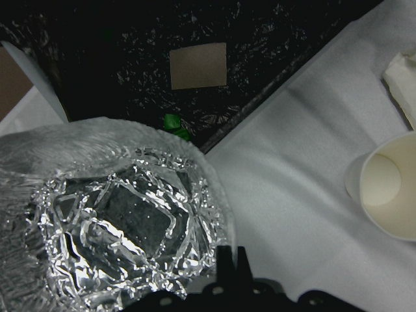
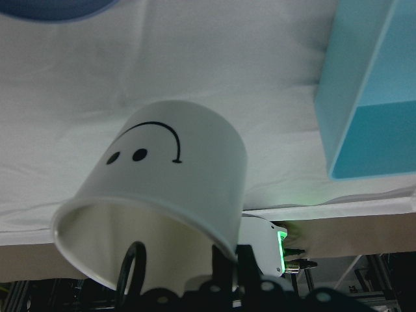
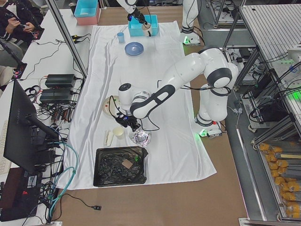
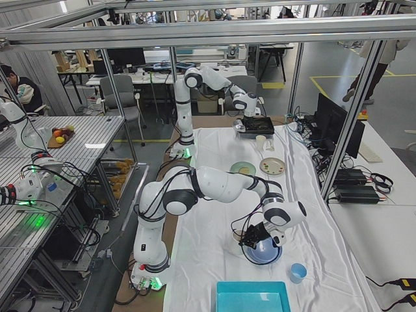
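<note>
My left gripper has its fingers at the rim of a clear, foil-lined bowl [image 1: 130, 221] beside the black lined tray [image 3: 108, 165]; whether it grips the rim is hard to tell. A cream cup [image 1: 396, 188] stands to its side. My right gripper is at the rim of a white mug [image 2: 156, 175] with a printed face, which hangs tilted above the cloth near the cyan bin [image 2: 357, 130] and blue plate [image 3: 134, 48]; the fingers appear shut on the mug.
A blue cup [image 4: 298, 273] stands near the blue plate. Wrapped white items [image 3: 108, 138] lie by the cream cup. A beige plate [image 4: 272, 166] and a green plate [image 4: 242, 168] lie mid-table. The middle of the cloth is otherwise clear.
</note>
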